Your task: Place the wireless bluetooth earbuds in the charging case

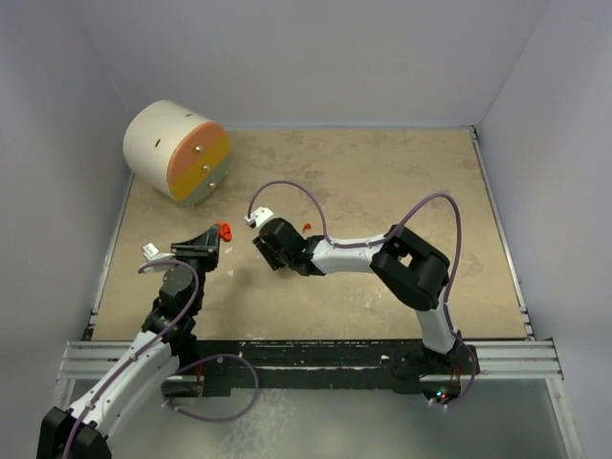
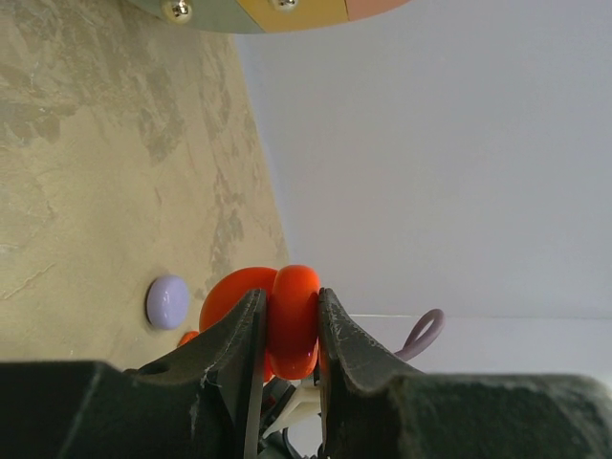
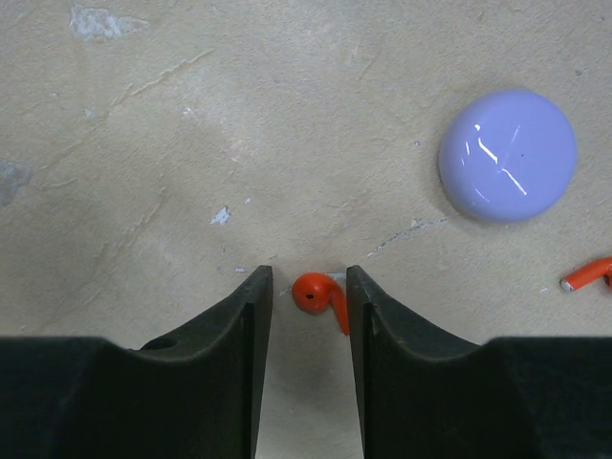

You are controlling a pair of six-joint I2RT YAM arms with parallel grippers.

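Note:
In the left wrist view, my left gripper is shut on the red charging case (image 2: 292,330), which has a rounded red part behind it. The top view shows that case (image 1: 225,231) off to the left of the other arm. A red earbud (image 3: 313,294) lies on the table beneath my right gripper, its stem close to the right-hand finger. A gap shows between that finger and the left-hand one, so the fingers stand part open. The second earbud (image 1: 307,227) rests on the table behind the right gripper; only its end (image 3: 585,274) shows in the right wrist view.
A lavender rounded object (image 3: 507,156) sits on the table near the earbuds. At the back left stands a large cylinder (image 1: 163,143) with coloured drawers. Most of the right and rear table (image 1: 402,182) is clear.

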